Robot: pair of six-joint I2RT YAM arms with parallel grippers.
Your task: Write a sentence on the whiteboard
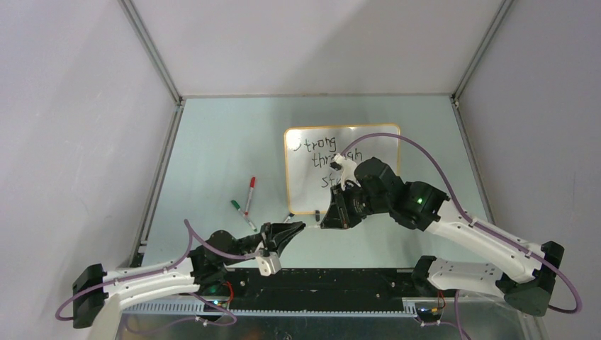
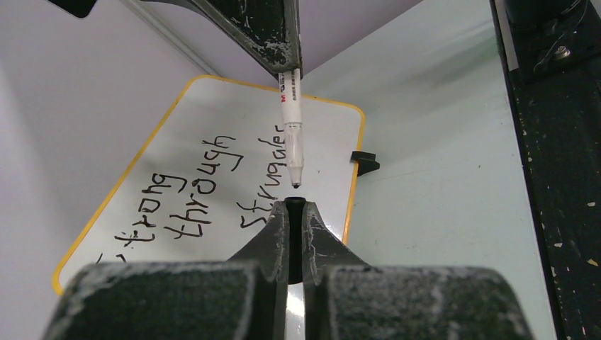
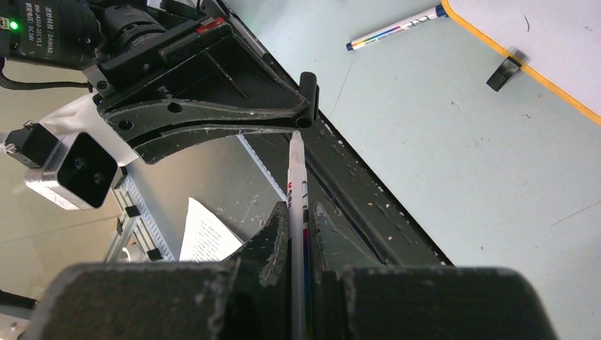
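The whiteboard (image 1: 301,188) has a yellow edge and carries three lines of black handwriting, reading roughly "strong through struggles", partly covered by my right arm in the top view. A white marker (image 2: 292,117) is gripped in my right gripper (image 1: 324,227), its dark tip bare. Facing it, my left gripper (image 1: 303,225) is shut on a black cap (image 2: 295,230). In the left wrist view the marker's tip sits just off the cap's open end, nearly in line, with a small gap. From the right wrist view, the cap (image 3: 307,95) appears close to the tip as well.
A red-capped marker (image 1: 251,191) and a green-capped marker (image 1: 243,214) lie left of the board. A blue-ended marker (image 3: 397,27) rests by the board's corner. One black clip (image 3: 504,74) sits on the board's near edge. The table's right side is clear.
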